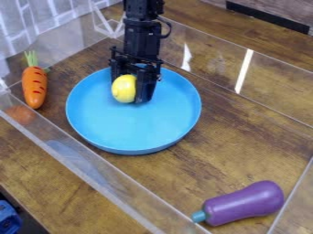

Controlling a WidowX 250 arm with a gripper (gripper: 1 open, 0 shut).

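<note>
A black robot gripper (pixel 134 75) reaches down from the top centre over the blue plate (pixel 137 123). Its fingers surround a yellow round object (pixel 123 90) at the back left part of the plate. The fingers are dark and overlap one another, so whether they are closed on the yellow object is hard to tell.
An orange carrot (pixel 35 86) lies left of the plate, and a purple eggplant (pixel 242 203) at the lower right. Clear walls edge the wooden surface (pixel 239 137), whose right part is largely bare. A small blue object (pixel 6 218) shows at the lower left edge.
</note>
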